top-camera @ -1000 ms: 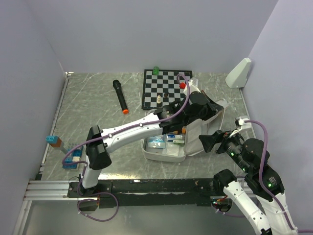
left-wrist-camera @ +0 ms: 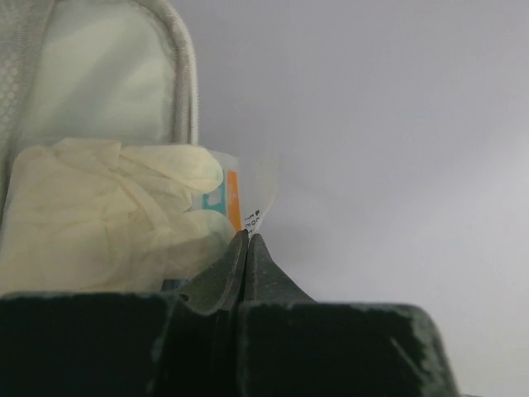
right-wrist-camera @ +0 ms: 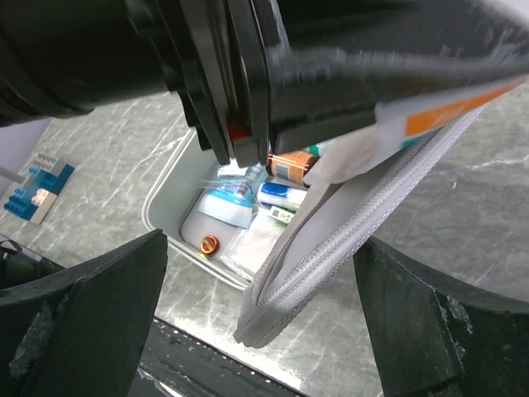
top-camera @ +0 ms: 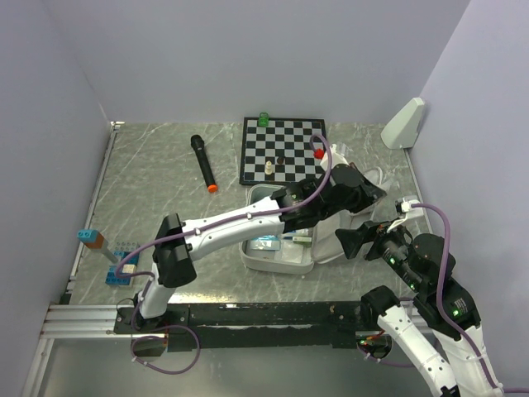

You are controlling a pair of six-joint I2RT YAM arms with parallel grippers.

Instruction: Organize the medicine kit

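The grey medicine kit (top-camera: pixel 273 260) lies open, holding bottles and packets (right-wrist-camera: pixel 289 168), with its zipped lid (right-wrist-camera: pixel 331 248) raised on the right. My left gripper is over that lid, shut at a clear packet with an orange-and-blue label (left-wrist-camera: pixel 233 198) beside folded cream gloves (left-wrist-camera: pixel 111 211); whether it grips the packet is unclear. My right gripper (top-camera: pixel 359 234) stands open at the lid's near side, the lid edge between its fingers in the right wrist view.
A chessboard (top-camera: pixel 256 136) and microphone (top-camera: pixel 201 161) lie behind the kit, a blue block set (top-camera: pixel 120 273) at the left. A white object (top-camera: pixel 401 124) stands at the back right. The left table area holds a blue block set and a small block tower.
My left arm has moved slightly right and toward the front over the kit's lid. The right arm has not visibly moved.
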